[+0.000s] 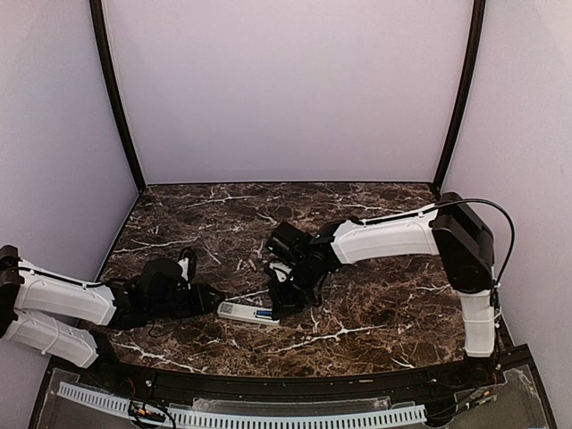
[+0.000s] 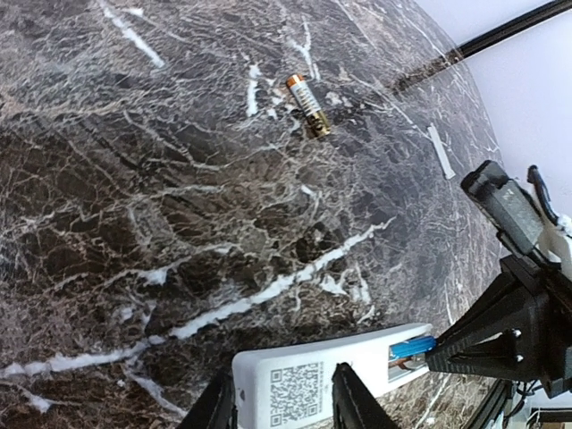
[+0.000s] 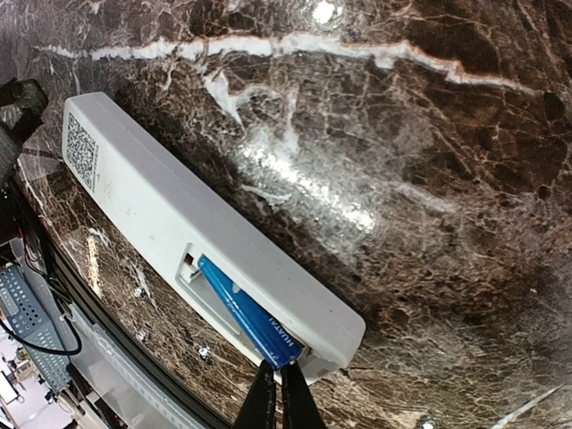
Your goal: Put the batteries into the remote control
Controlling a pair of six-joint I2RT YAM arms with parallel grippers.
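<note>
The white remote [image 3: 170, 210] lies on the marble table, its battery compartment exposed and a QR code at the other end. A blue battery [image 3: 248, 313] sits slantwise in that compartment, one end in the slot and the other at my right fingertips. My right gripper is shut against or just beside this battery end; nothing clearly shows between its fingers. In the left wrist view my left gripper stands part open at the remote's QR end, which appears between its fingers, not gripped. A second battery [image 2: 308, 105], white and gold with an orange end, lies loose on the table.
Bare marble surface [image 1: 214, 214] stretches behind the remote and to the right. A dark rail with a pale perforated strip [image 1: 295, 418] runs along the front edge. White walls [image 1: 286, 89] enclose the table.
</note>
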